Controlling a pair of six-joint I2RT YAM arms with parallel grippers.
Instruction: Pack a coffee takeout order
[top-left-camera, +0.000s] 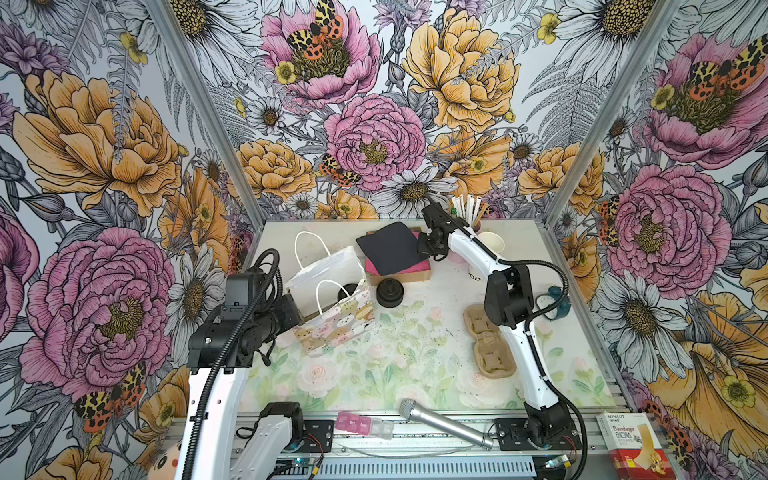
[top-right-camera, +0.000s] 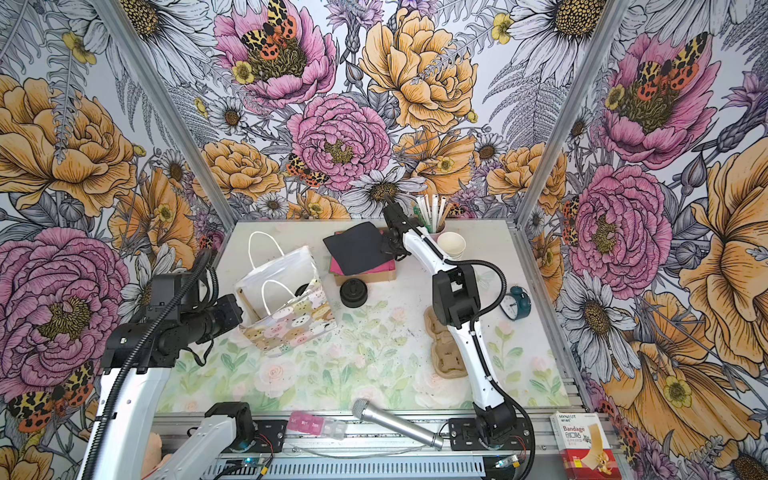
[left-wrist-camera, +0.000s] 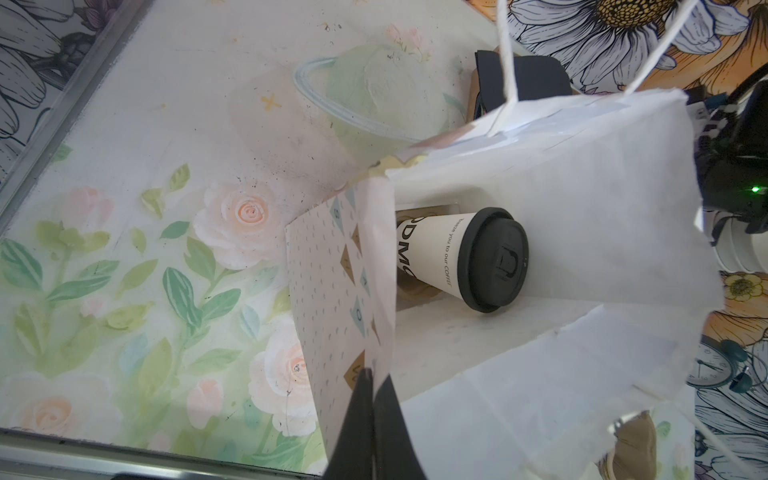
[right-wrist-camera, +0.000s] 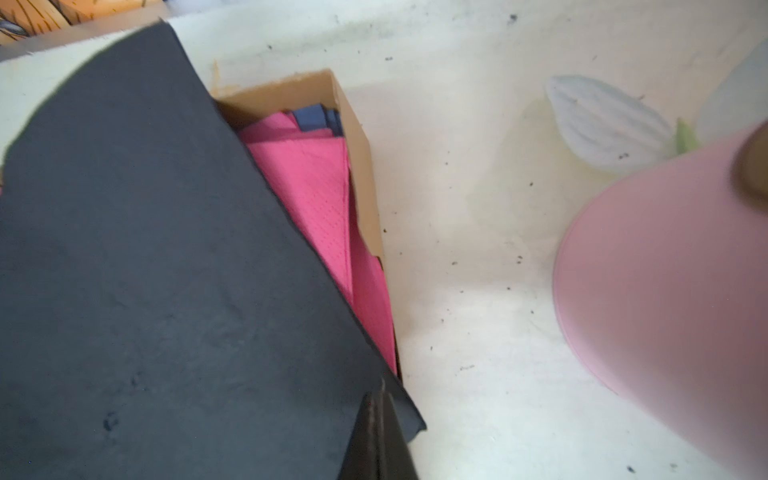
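Observation:
The paper bag (top-left-camera: 340, 324) stands open on the left of the table, and a lidded coffee cup (left-wrist-camera: 448, 256) lies tilted inside it. My left gripper is shut on the bag's rim at its left side, where the paper draws to a point at the fingertips. On the box of pink napkins (right-wrist-camera: 308, 180) lies a black napkin (right-wrist-camera: 176, 264), overhanging the box's edge. My right gripper is shut at this napkin's right corner, with the thin sheet between its fingertips; the pinch itself is small in view.
A black round stack (top-left-camera: 389, 293) stands just before the napkin box. The brown cup carrier (top-left-camera: 489, 340) lies to the right, below the right arm. Behind are straws (top-left-camera: 468, 209) and a white bowl (top-left-camera: 491, 241). The front middle of the table is clear.

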